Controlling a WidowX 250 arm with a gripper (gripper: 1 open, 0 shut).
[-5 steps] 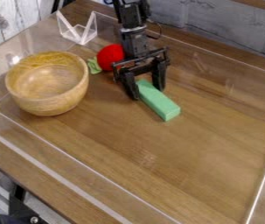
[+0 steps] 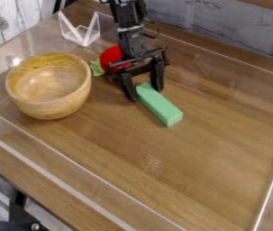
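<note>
My black gripper (image 2: 142,78) is low over the table at upper centre, reaching over the upper end of a green block (image 2: 160,106) lying at an angle; whether it holds the block I cannot tell. Just behind it is a red round object (image 2: 113,56) with something green beside it, partly hidden by the gripper.
A wooden bowl (image 2: 49,95) stands at the left. A clear plastic holder (image 2: 79,30) is at the back left. The wooden table (image 2: 199,171) is clear at the right and front.
The gripper and the green block's upper end have shifted very slightly; otherwise the scene looks the same.
</note>
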